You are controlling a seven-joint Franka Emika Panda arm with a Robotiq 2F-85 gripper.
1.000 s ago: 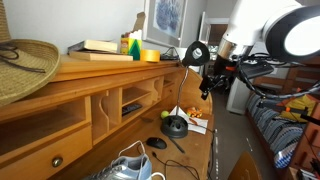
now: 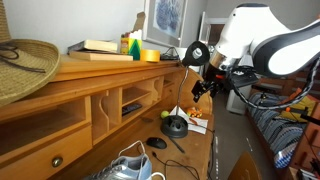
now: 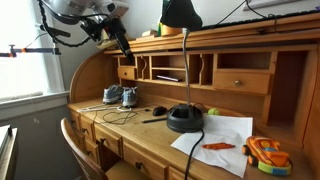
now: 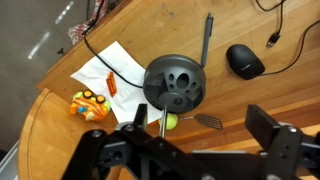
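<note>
My gripper is open and empty, held in the air above the wooden desk. In exterior view 2 the gripper (image 3: 126, 54) hangs high, well clear of the desktop. Below it in the wrist view is a round dark lamp base (image 4: 161, 76), with a pen (image 4: 207, 40) and a small slotted spatula (image 4: 208, 121) beside it. A black mouse (image 4: 243, 61) lies to the right. To the left, a white paper (image 4: 100, 70) has a small orange item (image 4: 111, 83) on it. An orange toy (image 4: 90, 105) sits beyond the paper.
The lamp's pole (image 3: 186, 65) rises to a dark shade (image 3: 181, 14), an obstacle beside the arm. A pair of grey shoes (image 3: 120, 96) and loose cables lie at the desk's other end. A green ball (image 4: 171, 121) rests near the lamp base. Drawers and cubbies line the back.
The arm has shifted slightly in exterior view 1, with the gripper a little lower and nearer the lamp. The objects on the desk have not moved.
</note>
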